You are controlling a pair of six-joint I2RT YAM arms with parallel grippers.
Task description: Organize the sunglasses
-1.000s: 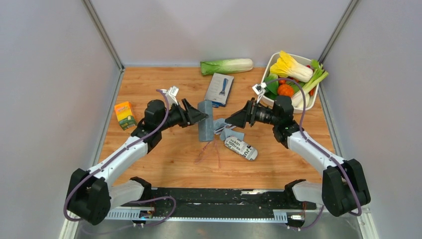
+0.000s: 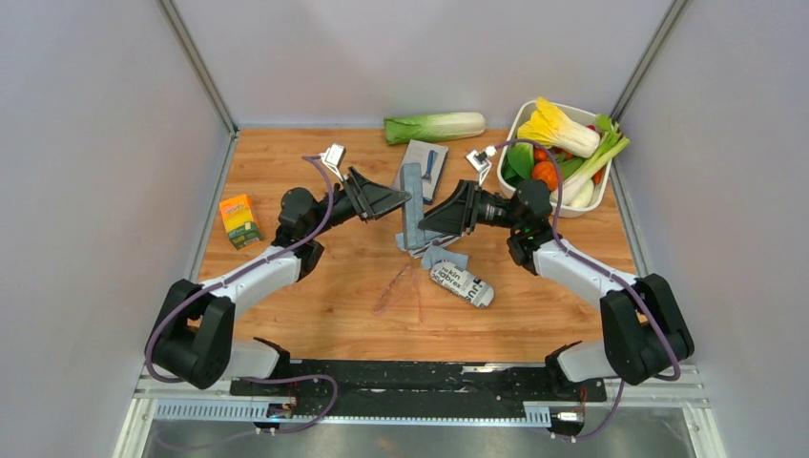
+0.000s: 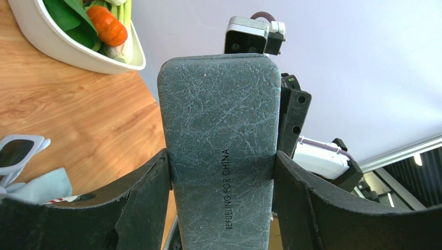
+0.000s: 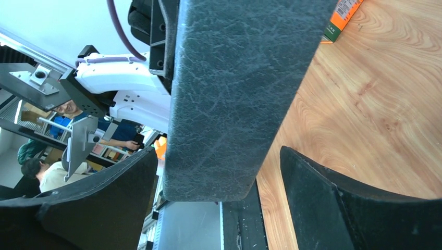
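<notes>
A grey-blue glasses case (image 2: 412,210), closed and marked "REFUELING FOR CHINA", is held above the table, its long side running front to back in the top view. My left gripper is shut on it, a finger against either side. At the case's lower end in the right wrist view, my right gripper stands open, its fingers on both sides with a gap to the case (image 4: 224,120). White-framed sunglasses (image 3: 21,152) lie on the table beside a light-blue cloth (image 3: 49,185). From above, the case and right gripper partly cover them.
A white-labelled bottle (image 2: 463,284) and a thin pink cord (image 2: 386,294) lie in front of the cloth. Behind are a grey notebook (image 2: 412,160), a leafy vegetable (image 2: 434,127) and a vegetable basket (image 2: 593,198). An orange-green box (image 2: 240,221) stands left. The front-left table is clear.
My left gripper has carried the case to the right and toward the back. My right gripper has moved left, coming up to the case's near end.
</notes>
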